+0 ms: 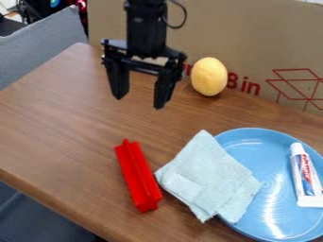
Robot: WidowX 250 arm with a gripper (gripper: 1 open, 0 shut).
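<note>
The black gripper (142, 94) hangs open over the back half of the wooden table, nothing between its fingers. A yellow oval object (210, 77) stands behind and to its right, against the cardboard. A red bar (138, 176) lies at the front of the table. A pale folded cloth (210, 178) lies to its right, at the rim of a blue plate (278, 149). On the plate rests a white toothpaste tube (305, 178).
A cardboard panel (252, 38) with red print closes off the back. A grey surface (36, 52) lies beyond the table's left side. The table's left and middle are clear.
</note>
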